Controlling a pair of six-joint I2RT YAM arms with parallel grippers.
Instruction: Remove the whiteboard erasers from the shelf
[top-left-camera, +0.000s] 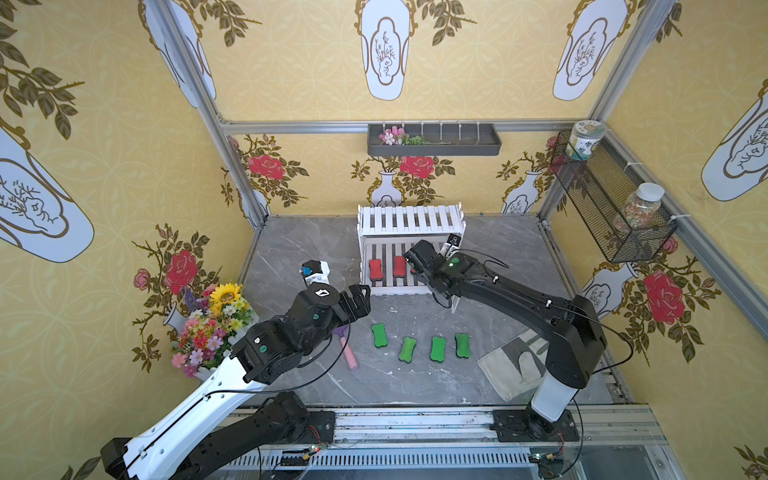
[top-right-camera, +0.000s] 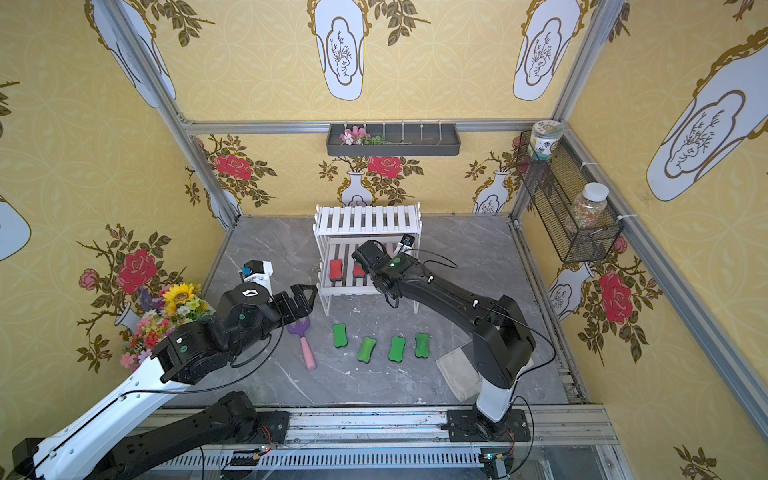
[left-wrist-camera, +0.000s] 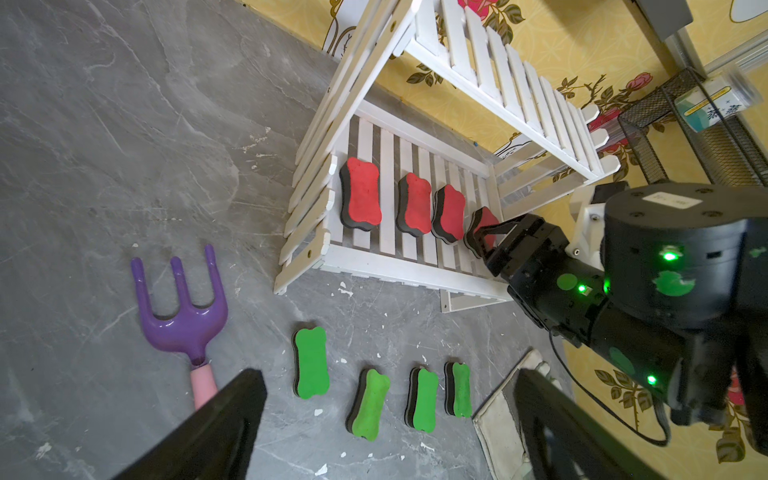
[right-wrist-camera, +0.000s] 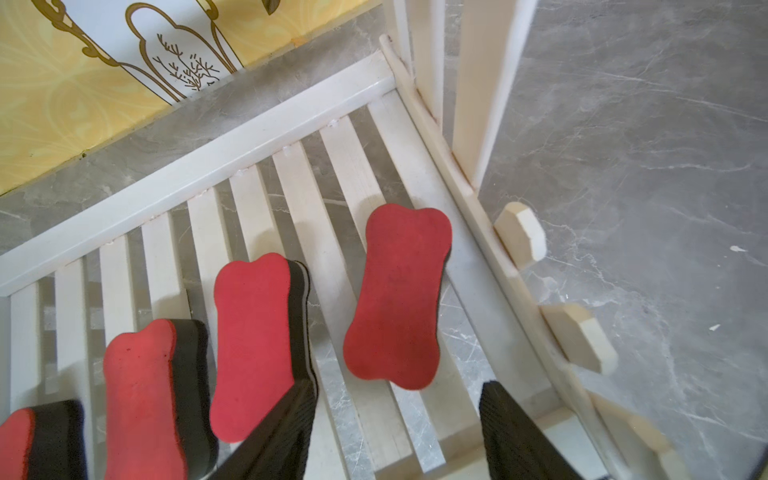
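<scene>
Four red erasers with dark felt, such as the leftmost (left-wrist-camera: 361, 192) and the rightmost (right-wrist-camera: 397, 292), lie on the white slatted shelf (left-wrist-camera: 384, 264). My right gripper is over that shelf at the rightmost eraser, its fingers apart with nothing seen held between them. My left gripper hangs open over the table left of the shelf. Four green erasers, among them one at the left (left-wrist-camera: 312, 360), lie on the table in front of the shelf.
A purple fork (left-wrist-camera: 182, 320) with a pink handle lies left of the green erasers. A folded glove (top-left-camera: 512, 364) is at front right, flowers (top-left-camera: 216, 324) at left, a wire basket (top-left-camera: 612, 200) on the right wall. The back corners are clear.
</scene>
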